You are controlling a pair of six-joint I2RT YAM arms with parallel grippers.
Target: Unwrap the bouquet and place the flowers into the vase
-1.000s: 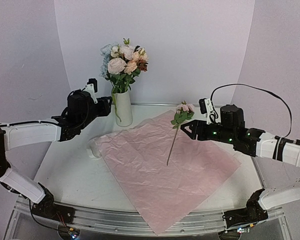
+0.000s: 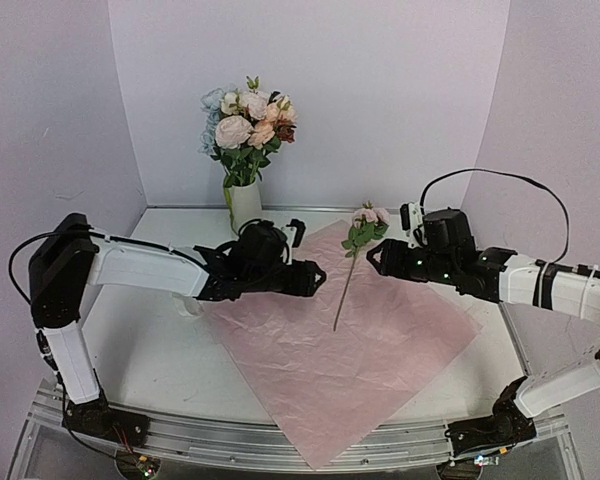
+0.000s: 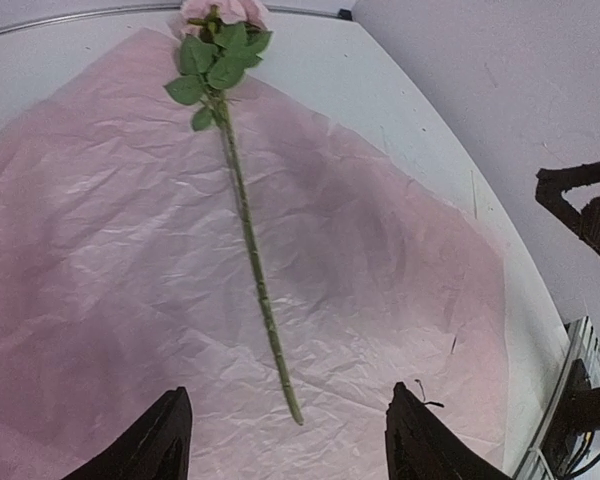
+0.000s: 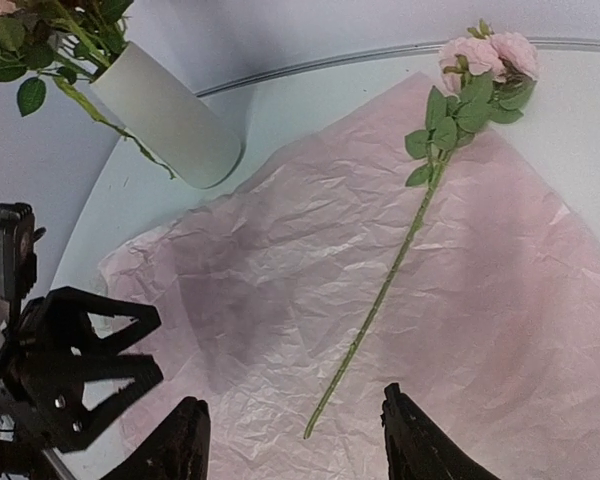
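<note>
A pink rose (image 2: 369,218) on a long green stem lies across pink paper, its bloom toward the back and its stem (image 3: 255,265) running forward. The white vase (image 2: 244,203) stands upright at the back left, filled with a bouquet (image 2: 248,125) of pale, peach and blue flowers. Left of the stem hovers my left gripper (image 2: 318,278); its fingers stand wide apart in the left wrist view, empty. On the other side, close to the leaves in the top view, my right gripper (image 2: 373,258) is also open, with nothing between its fingers.
Crinkled pink paper (image 2: 330,390) covers the middle of the white table (image 2: 130,350). One drooping stem (image 4: 110,120) hangs outside the vase. Walls close off the back and both sides. In the top view the two grippers face each other fairly closely.
My left gripper has swung from beside the vase rightward and forward over the paper, toward the rose stem. My right gripper has barely shifted. The rose lies where it was.
</note>
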